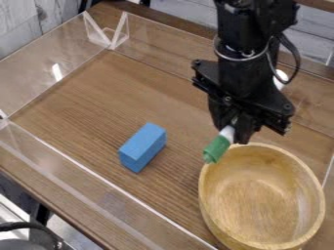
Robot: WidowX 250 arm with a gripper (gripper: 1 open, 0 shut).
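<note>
My black gripper (232, 131) reaches down from the top right, shut on a small green cylinder (218, 147) with a light upper part, just above the back-left rim of a cream oval bowl (261, 200). A blue block (143, 146) lies on the wooden table (78, 117) to the left of the bowl.
Behind the arm at the right a white object (279, 76) is partly hidden. Clear transparent walls with white brackets edge the table at the left and back. The middle and left of the table are clear except for the blue block.
</note>
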